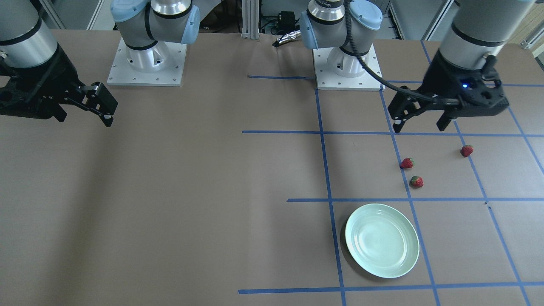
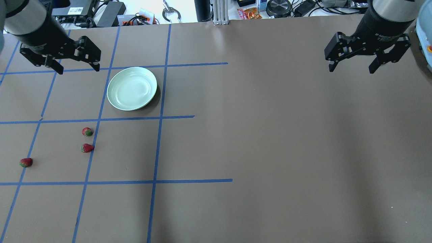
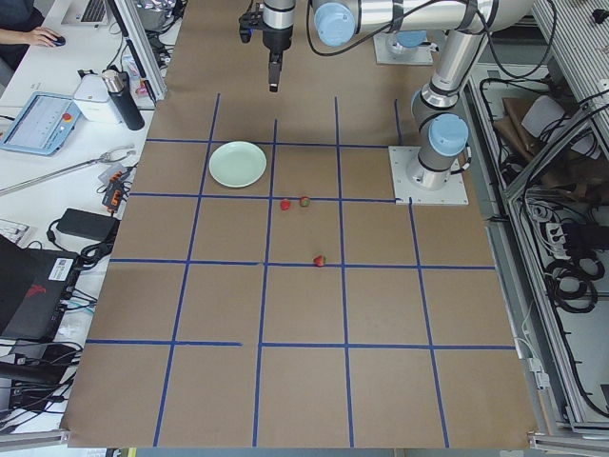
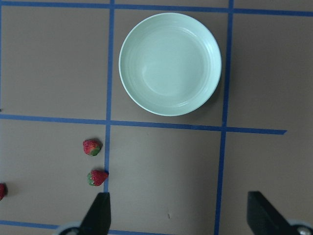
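A pale green plate (image 1: 382, 239) lies on the taped grid, empty. Near it sit three strawberries: two close together (image 1: 416, 181), and a third (image 1: 467, 150) farther off to the side; in the left wrist view the third strawberry (image 4: 2, 191) is at the left edge. My gripper (image 1: 419, 120) hangs open above the table behind the strawberries, nothing between its fingers. From the top view my gripper (image 2: 77, 69) is left of and above the plate. In the left wrist view both fingertips show at the bottom corners, wide apart.
A second robot arm (image 2: 364, 48) hangs over the other end of the table, with no objects beneath it. The wide middle of the table (image 2: 263, 141) is bare. Cables and equipment line the edge beyond the table in the top view.
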